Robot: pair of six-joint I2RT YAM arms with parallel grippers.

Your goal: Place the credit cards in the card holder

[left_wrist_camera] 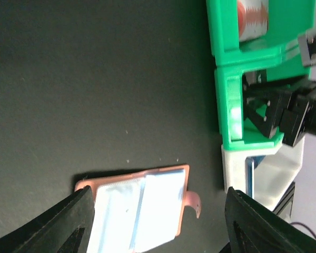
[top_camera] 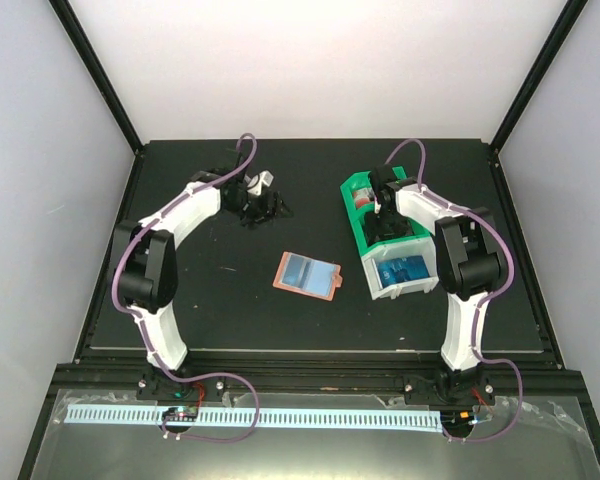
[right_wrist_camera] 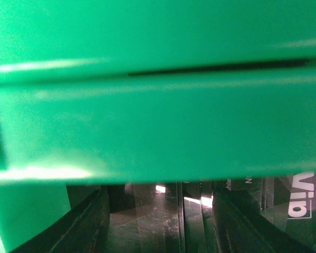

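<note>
The open card holder, a tan-edged wallet with clear pockets [top_camera: 308, 276], lies flat on the middle of the table. My left gripper [top_camera: 283, 209] hovers behind and to the left of it, its fingers [left_wrist_camera: 76, 213] wide apart and empty. Black cards [right_wrist_camera: 300, 203], one lettered "Vip", stand in the green bin [top_camera: 353, 222] at the right. Down inside that bin's front compartment is my right gripper, fingers apart around dark card edges. Whether either finger touches a card cannot be seen; the bin's green wall hides much of that view.
Joined to the front of the green bin is a white bin [top_camera: 420, 288] with blue packets [top_camera: 402, 270]. A red-and-white item [left_wrist_camera: 253, 20] sits in the rear green compartment. Bare black table surrounds the holder.
</note>
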